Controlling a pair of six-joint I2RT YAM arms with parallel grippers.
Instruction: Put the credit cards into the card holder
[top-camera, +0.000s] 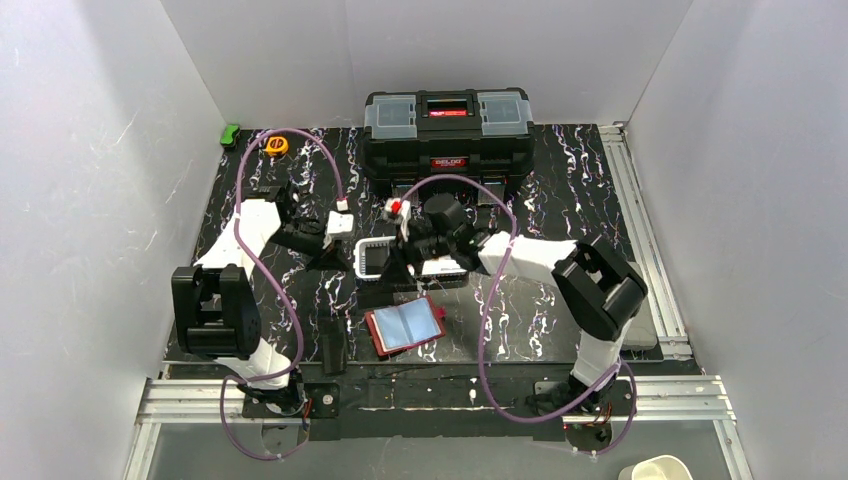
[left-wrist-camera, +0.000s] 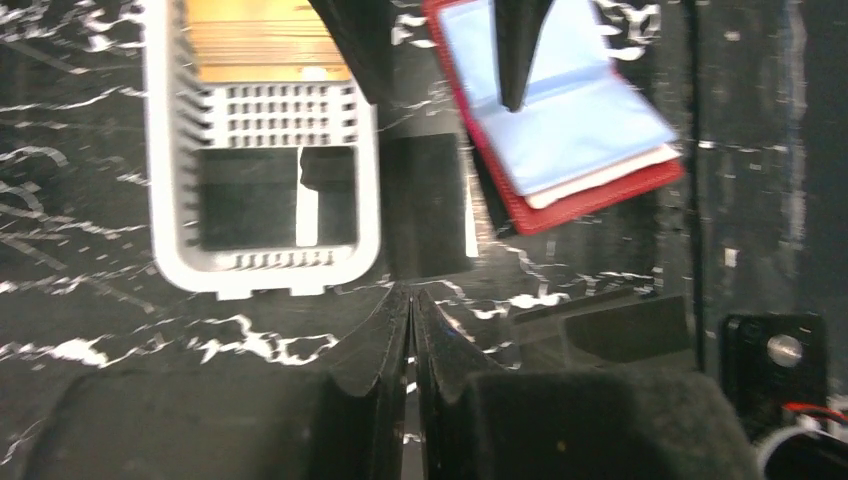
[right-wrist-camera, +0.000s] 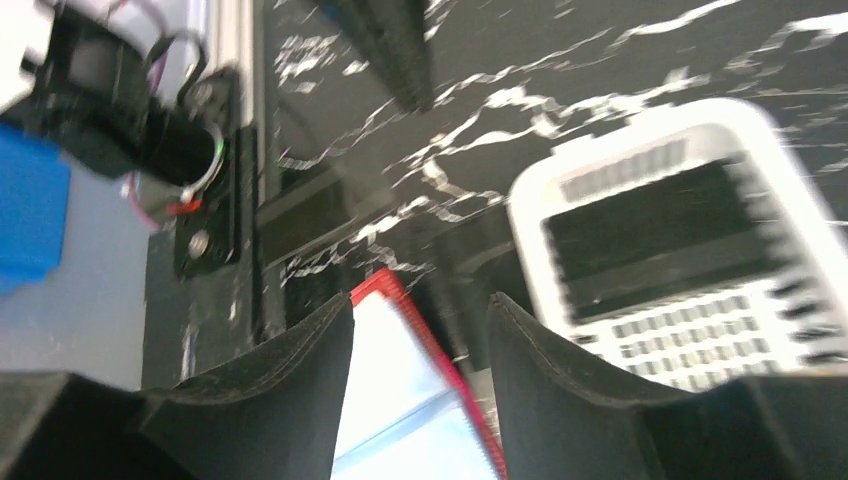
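Observation:
The card holder (top-camera: 405, 325), red with pale blue sleeves, lies spread on the table in front of a white basket (left-wrist-camera: 365, 215). Gold card-like pieces (left-wrist-camera: 265, 40) and a dark flat rectangle (left-wrist-camera: 245, 200) with a white strip are inside the basket. My left gripper is shut, nothing visible between its fingers, left of the basket. Above the gap between basket and holder, my right gripper has its fingers apart with nothing between them. The sleeves (left-wrist-camera: 560, 110) look empty from here, though my right fingers cover part of the holder.
A black toolbox (top-camera: 448, 135) stands behind the basket. Dark flat patches (left-wrist-camera: 430, 205) lie beside the basket and near the table's front edge; I cannot tell whether they are shadows. The table's right side is clear except for a grey flat object at the right edge.

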